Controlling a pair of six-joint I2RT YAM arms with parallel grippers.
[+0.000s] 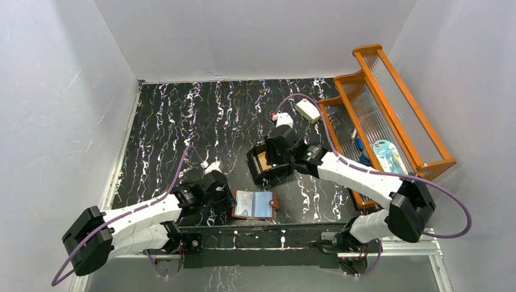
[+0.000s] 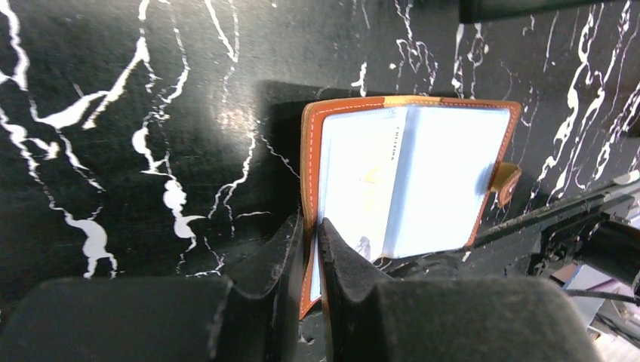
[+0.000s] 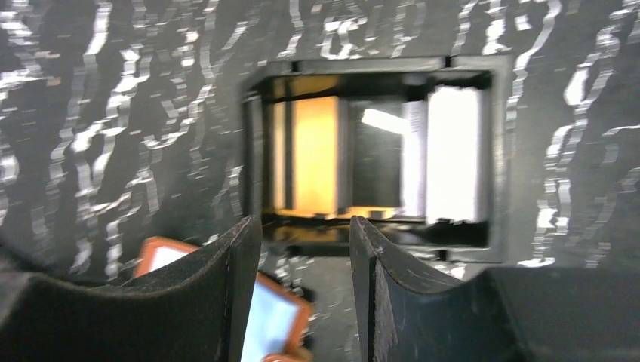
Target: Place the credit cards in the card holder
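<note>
The brown-edged card holder [image 2: 453,177] lies spread at the table's front. A pale printed card [image 2: 358,185] shows in its left pocket; the right pocket [image 1: 263,204] looks plain. My left gripper straddles the holder's left edge, its fingers narrowly parted; whether they pinch it is unclear. Above the near side of the black tray [image 3: 253,154] my right gripper is open with nothing between its fingers. Inside that tray stand an orange card [image 3: 315,154] and a white one [image 3: 454,154], with a narrow pale edge beside the white.
A wooden shelf with ribbed clear panels [image 1: 395,100] takes up the right side, and a pale small box [image 1: 308,110] sits near its back. Bare marble table [image 1: 182,121] stretches across the back left.
</note>
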